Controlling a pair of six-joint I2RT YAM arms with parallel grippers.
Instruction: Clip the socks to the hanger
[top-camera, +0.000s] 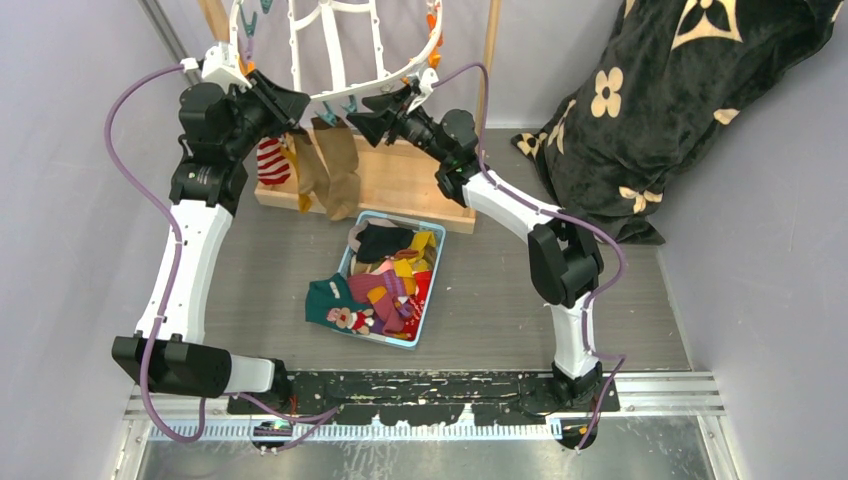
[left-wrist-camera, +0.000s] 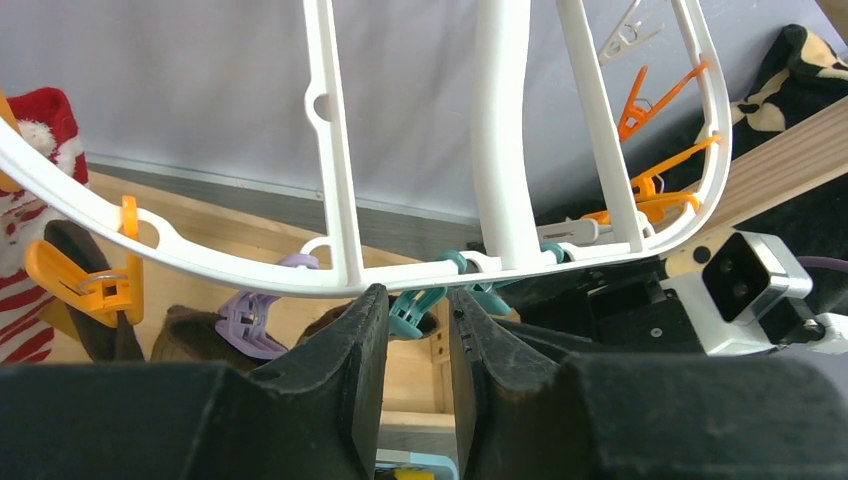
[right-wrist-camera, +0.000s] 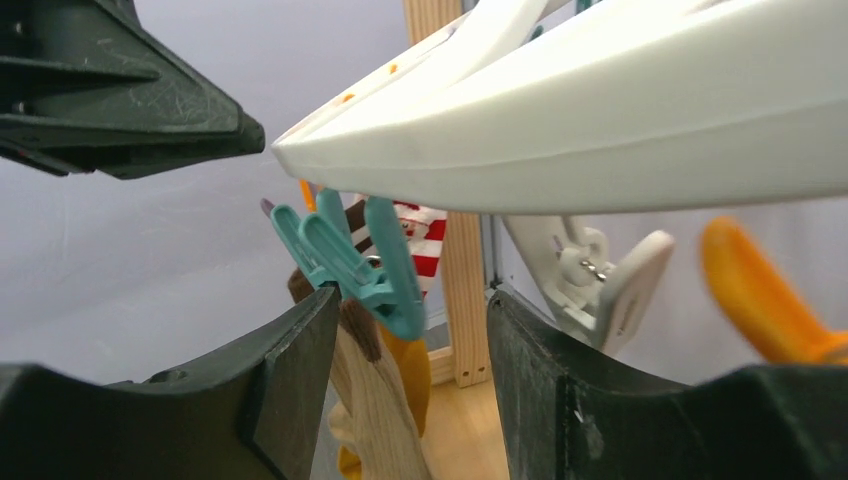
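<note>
The white hanger (top-camera: 385, 72) carries teal, orange and purple clips (left-wrist-camera: 250, 320); brown socks (top-camera: 340, 170) and a red-striped sock (top-camera: 273, 160) hang below it. My left gripper (top-camera: 296, 112) is at its front left; in the left wrist view its fingers stand part open before a teal clip (left-wrist-camera: 410, 312). My right gripper (top-camera: 368, 114) is open just right of the teal clips; in the right wrist view a teal clip (right-wrist-camera: 395, 270) hangs ahead of its fingertips, with brown socks below. I cannot make out anything held by either gripper.
A blue bin (top-camera: 432, 300) of mixed socks stands on the floor in front. A wooden base (top-camera: 420, 185) lies under the hanger. A dark patterned cushion (top-camera: 670, 100) fills the back right. The floor around the bin is clear.
</note>
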